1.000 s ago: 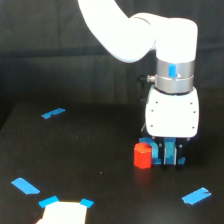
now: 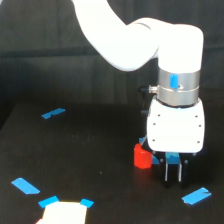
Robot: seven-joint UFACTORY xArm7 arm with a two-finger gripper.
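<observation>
A small red block (image 2: 142, 156) stands on the dark table, just left of the white gripper (image 2: 175, 176). The gripper points down, with its fingertips low and near the table. Something blue (image 2: 172, 158) shows behind and between the fingers; its shape is mostly hidden by the hand. The two fingers look close together with a narrow gap. Whether they touch the blue thing cannot be made out.
Blue tape strips mark the dark table (image 2: 90, 165) at the back left (image 2: 54, 113), front left (image 2: 26, 186) and front right (image 2: 196, 196). A pale object (image 2: 64, 213) sits at the front edge. The table's left and middle are otherwise clear.
My gripper has shifted slightly right and lower in the picture, and its fingers appear nearer each other. The red block looks almost unmoved.
</observation>
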